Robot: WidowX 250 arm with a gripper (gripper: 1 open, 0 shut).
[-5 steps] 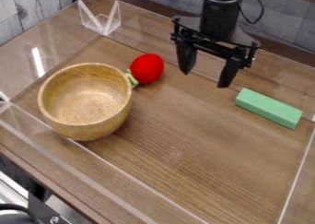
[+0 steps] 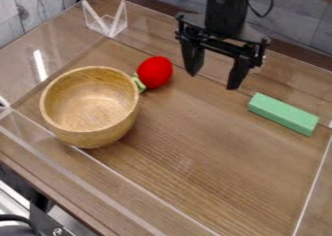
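My gripper (image 2: 215,60) hangs in the upper middle, dark, its fingers spread apart pointing down, with nothing visible between them. To its left a red round object (image 2: 154,72) lies on the wooden table (image 2: 208,162). A green block (image 2: 282,113) lies to its right. A wide yellow bowl (image 2: 88,105) sits at the left.
A small white wire-like object (image 2: 107,22) stands at the back left. The middle and front of the table are clear. The table's edges show along the sides and back.
My gripper has shifted slightly. The objects on the table have not visibly moved.
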